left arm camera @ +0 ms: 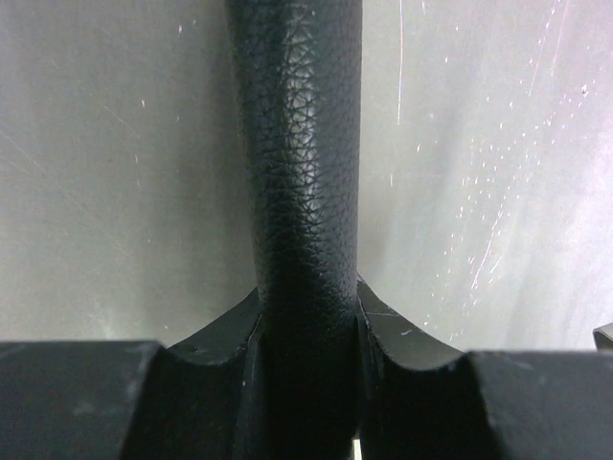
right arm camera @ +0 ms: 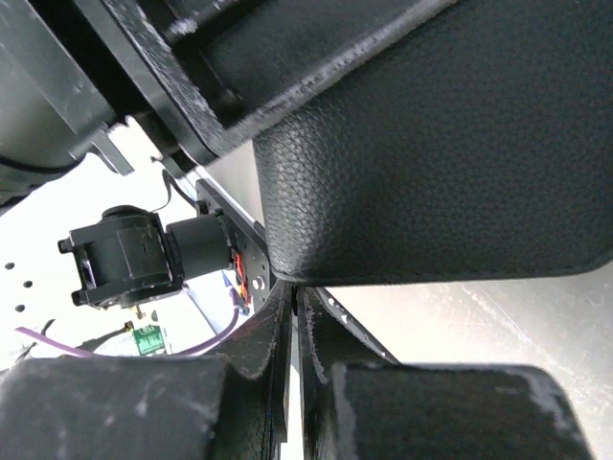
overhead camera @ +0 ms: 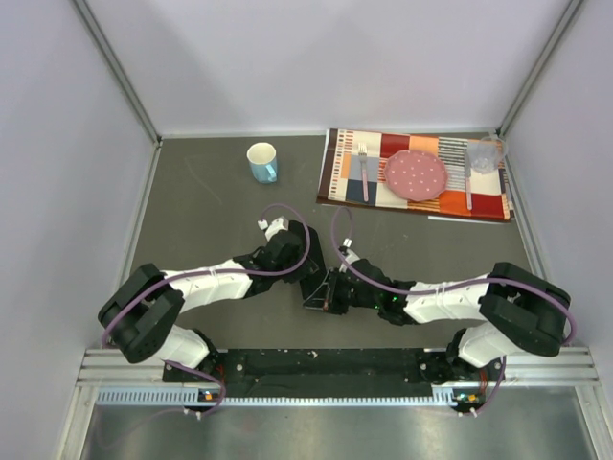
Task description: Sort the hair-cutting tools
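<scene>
A black leather-textured case [overhead camera: 313, 247] lies at the middle of the table, largely covered by my arms in the top view. In the left wrist view, the case [left arm camera: 302, 163] runs up between the fingers, and my left gripper is shut on it from both sides. My right gripper is shut, its tips touching the edge of the case [right arm camera: 431, 182] near a rounded corner. Whether something thin, such as a zip pull, sits between those tips is hidden. No hair cutting tools are visible.
A light blue mug [overhead camera: 263, 163] stands at the back left. At the back right, a patterned placemat [overhead camera: 340, 182] carries a fork [overhead camera: 364, 174], a pink plate [overhead camera: 416, 174], a knife [overhead camera: 468, 182] and a clear glass [overhead camera: 485, 154]. Both front sides of the table are crossed by my arms.
</scene>
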